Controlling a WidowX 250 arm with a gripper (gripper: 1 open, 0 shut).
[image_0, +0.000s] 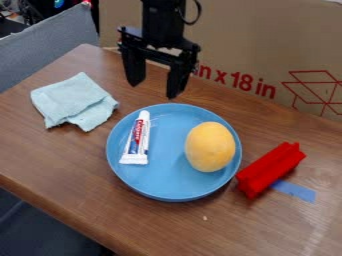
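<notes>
My gripper hangs open above the back of a blue plate, with nothing between its fingers. On the plate, a white toothpaste tube lies at the left and a yellow round object sits at the right. A folded light-blue cloth lies at the left of the table, and a red elongated object lies right of the plate.
A cardboard box stands along the back. A strip of blue tape is on the wood beside the red object. The front of the wooden table is clear.
</notes>
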